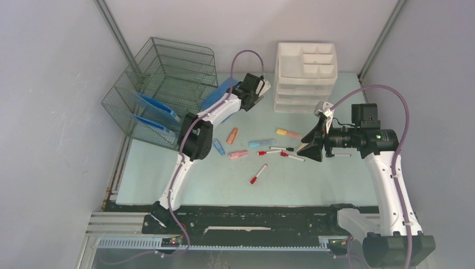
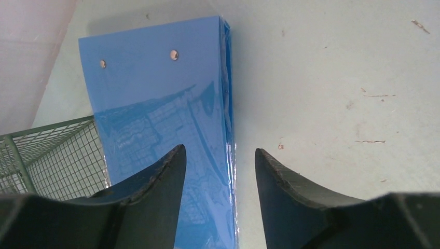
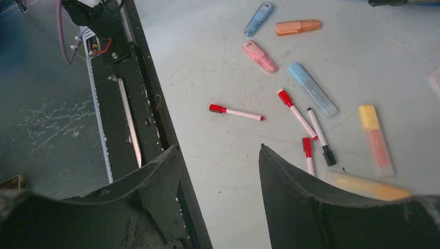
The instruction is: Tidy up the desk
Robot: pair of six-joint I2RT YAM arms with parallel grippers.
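Note:
A blue folder (image 2: 155, 78) lies on the desk beside the wire file rack (image 1: 173, 56); two more blue folders (image 1: 157, 106) stand in the rack. My left gripper is open above the folder's right edge, nothing between its fingers. My right gripper hangs open and empty over the right side of the desk, above markers (image 3: 236, 113) and highlighters (image 3: 311, 88).
A white drawer organizer (image 1: 305, 78) stands at the back right. Small erasable markers, highlighters and pen-like items are spread over the middle. The front strip of the desk (image 1: 213, 188) is mostly clear.

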